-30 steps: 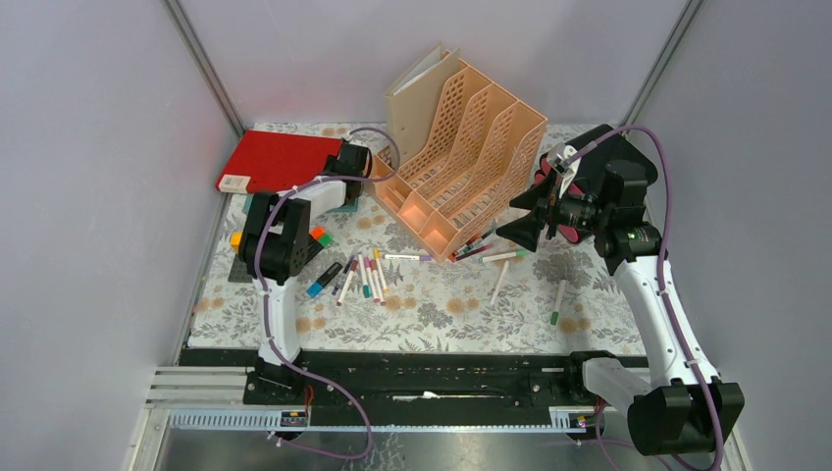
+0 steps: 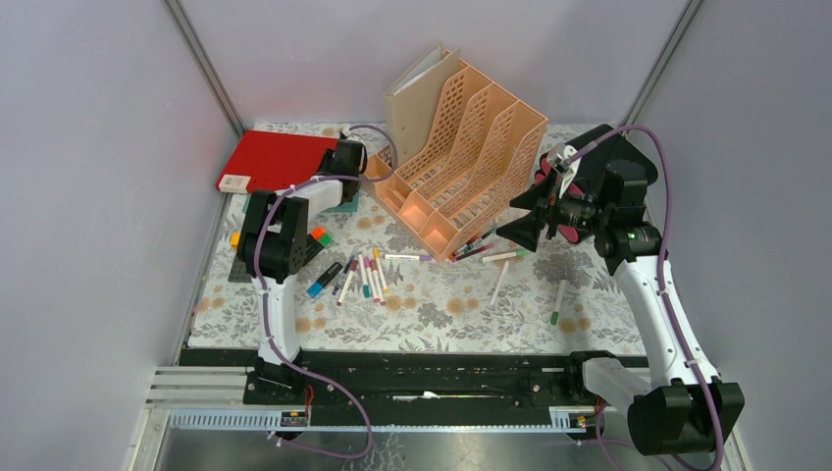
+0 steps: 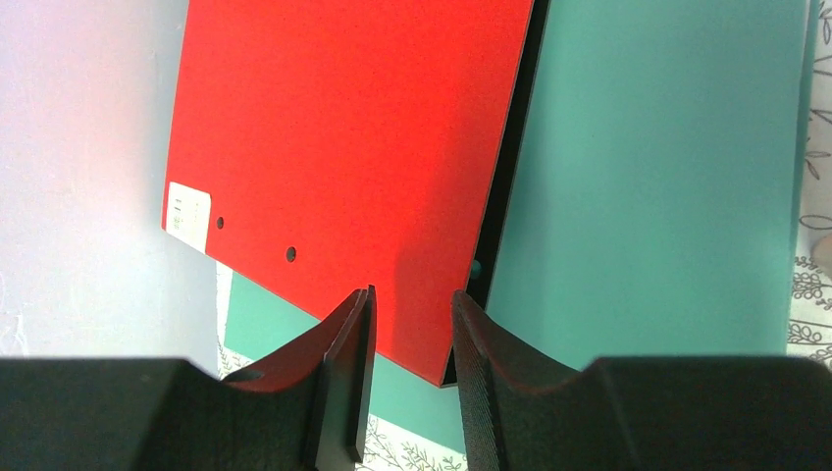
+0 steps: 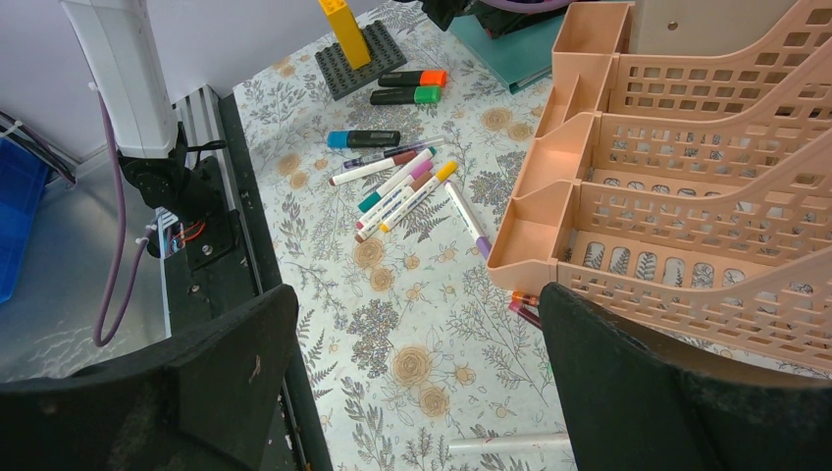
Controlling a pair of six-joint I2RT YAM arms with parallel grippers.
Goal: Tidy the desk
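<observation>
A red binder (image 2: pixel 280 160) lies at the back left on top of a teal folder (image 3: pixel 648 196), which sticks out past its edges. In the left wrist view, my left gripper is part open over the near corner of the red binder (image 3: pixel 343 147); whether the fingers touch it I cannot tell. The peach file organizer (image 2: pixel 461 162) stands at the back middle with a beige binder (image 2: pixel 420 103) upright in its leftmost slot. My right gripper (image 2: pixel 510 216) hangs open in front of the organizer's right side, nothing between its fingers.
Several markers (image 2: pixel 371 279) lie at front centre, others under the organizer's front corner. A grey building plate (image 4: pixel 360 61) with a yellow brick (image 4: pixel 343 31) sits at left. Something black and pinkish-red lies at back right, partly hidden by my right arm. The front right is mostly clear.
My left gripper has shifted very slightly left over the red binder's edge. The right arm, organizer and markers look unmoved.
</observation>
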